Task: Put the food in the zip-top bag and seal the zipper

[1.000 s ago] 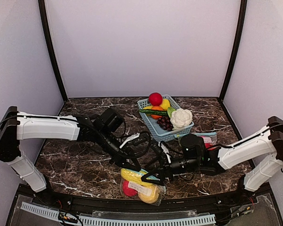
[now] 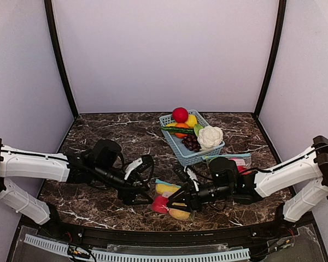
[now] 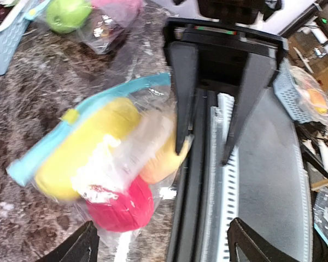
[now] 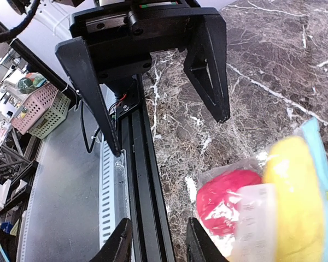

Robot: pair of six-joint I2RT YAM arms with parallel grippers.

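Note:
A clear zip bag [image 3: 82, 158] with blue zipper holds a yellow item [image 4: 292, 202], a red item [image 3: 123, 210] and a tan round item [image 2: 180, 213]. It lies at the table's front edge. My left gripper [image 2: 139, 194] is just left of the bag, its fingers apart, nothing between them; in its view they sit at the bottom [image 3: 158, 251]. My right gripper [image 2: 180, 199] is over the bag's right part in the top view; in its view its fingers [image 4: 197, 245] are apart beside the bag.
A blue basket [image 2: 186, 158] of produce stands at the back centre-right. A second filled bag [image 2: 238, 159] lies right of it, partly behind the right arm. The table's left back is clear.
My left gripper has moved down and left, off the bag's top. The bag has shifted and turned, its red item now more central. My right gripper has barely moved.

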